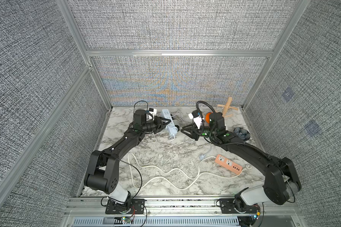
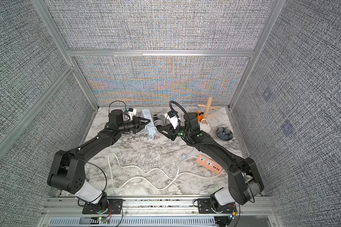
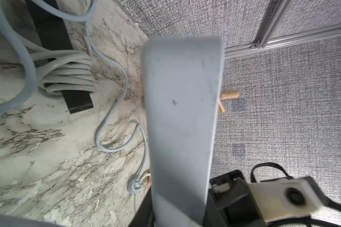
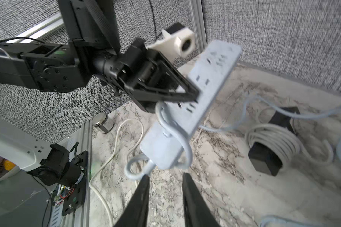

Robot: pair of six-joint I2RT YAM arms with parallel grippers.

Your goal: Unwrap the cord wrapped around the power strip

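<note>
A white power strip [image 1: 166, 115] hangs in my left gripper [image 1: 166, 124], which is shut on it and fills much of the left wrist view [image 3: 181, 113]. A cord loop hangs off its near end [image 4: 178, 136]. Just right of it a dark power strip [image 4: 265, 158] lies on the table with grey cord [image 3: 64, 70] wound around it, and pale blue cord [image 3: 109, 149] snakes nearby. My right gripper [image 1: 185, 131], part open with nothing visible between its fingers, is just right of the white strip.
A pink power strip [image 1: 227, 162] with long cream cord lies front right on the marble table [image 1: 117, 147]. A wooden rack [image 1: 227, 106], an orange object [image 2: 200, 116] and a dark holder [image 2: 224, 133] stand at the back and right. The front centre holds only cord.
</note>
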